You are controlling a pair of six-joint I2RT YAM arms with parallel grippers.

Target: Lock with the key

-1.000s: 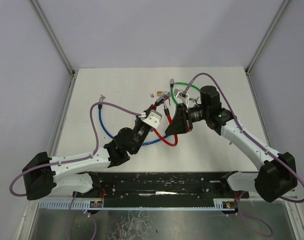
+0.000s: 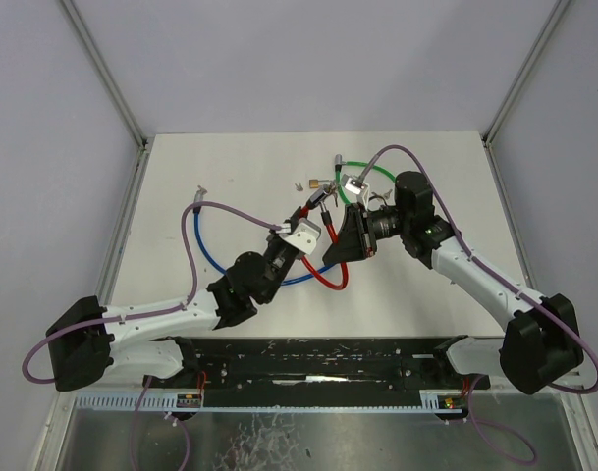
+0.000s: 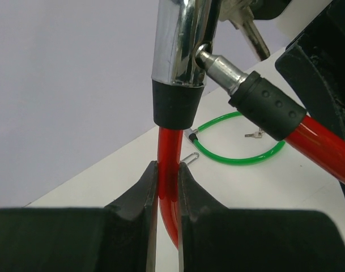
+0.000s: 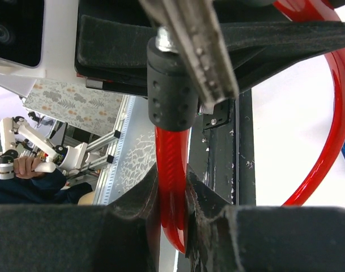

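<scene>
A red cable lock is held between both arms. In the left wrist view its silver lock body (image 3: 180, 45) hangs above my left gripper, which is shut on the red cable (image 3: 170, 144) just below the black collar. The cable's metal plug (image 3: 220, 68) comes in slanted from the right, its tip at the side hole of the body; how deep it sits cannot be told. My right gripper is shut on the red cable below the plug's black sleeve (image 4: 171, 90). A metal piece (image 3: 254, 37), perhaps the key, shows beside the lock body.
Behind the arms lies a green cable lock (image 2: 392, 182), with small keys (image 3: 256, 134) near it. A blue cable lock (image 2: 202, 245) curves across the left of the white table (image 2: 171, 167). Between the arms hangs the red cable's loop. The left table area is mostly clear.
Almost nothing differs. Both arms have shifted only slightly, and the red cable stays in both grippers with its plug by the lock body.
</scene>
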